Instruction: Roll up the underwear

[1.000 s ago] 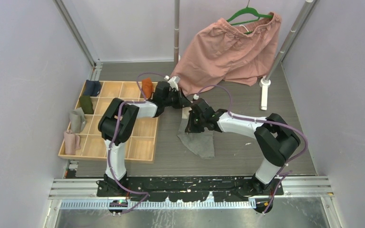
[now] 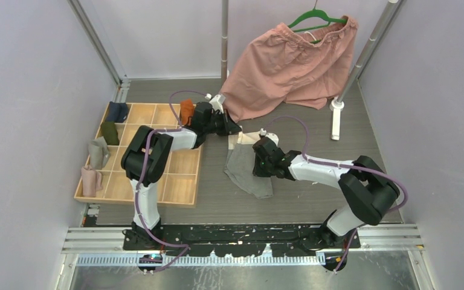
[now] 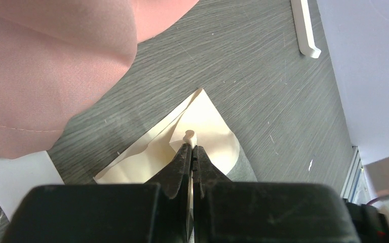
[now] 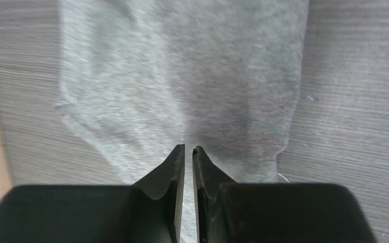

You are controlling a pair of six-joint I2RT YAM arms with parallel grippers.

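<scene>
Grey underwear [image 2: 246, 181] with a cream waistband [image 3: 207, 121] lies spread on the floor between my arms. My left gripper is shut at the waistband end, its tips close together over a small cream fold; whether it grips the fabric I cannot tell. My right gripper is shut, low over the grey fabric at its right part; I cannot see clearly whether fabric is between its fingertips.
A wooden divided box [image 2: 181, 193] with several rolled garments stands at the left. A pink garment [image 2: 284, 66] hangs on a green hanger at the back, its hem near the waistband. Floor is clear at the right.
My right gripper has moved right and slightly forward over the underwear, uncovering more of the waistband. The left arm has barely moved.
</scene>
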